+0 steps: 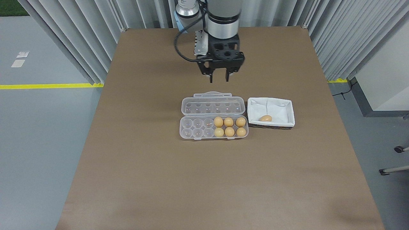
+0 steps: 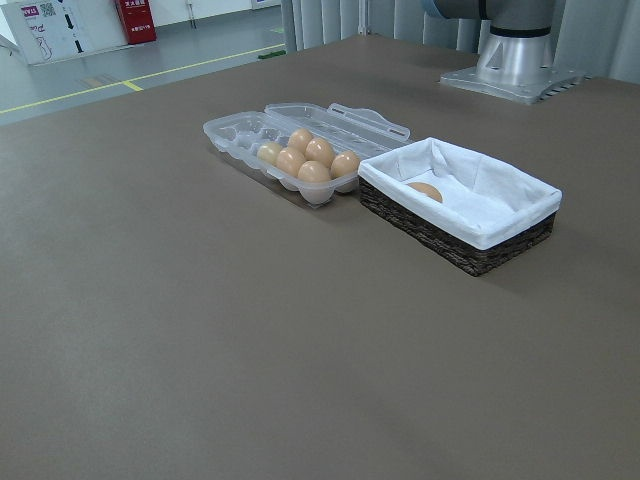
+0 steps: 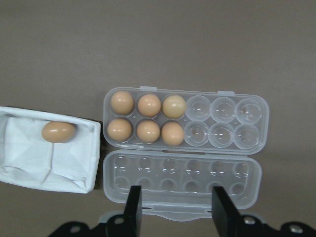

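Observation:
My gripper [image 1: 219, 78] hangs open and empty over the back of the table, behind the clear plastic egg carton [image 1: 188, 119]. In the wrist view its two fingers [image 3: 133, 207] frame the bottom, either side of the carton's open lid [image 3: 180, 175]. Several brown eggs [image 3: 148, 131] fill one end of the carton; the cups at the other end are empty. Beside the carton sits a dark woven basket with a white cloth liner [image 1: 280, 111], holding one egg [image 3: 58, 131] lying on its side.
The brown table [image 1: 214, 180] is clear in front of and around the carton and basket. The metal arm base [image 2: 510, 82] stands at the table's far edge, with curtains behind it.

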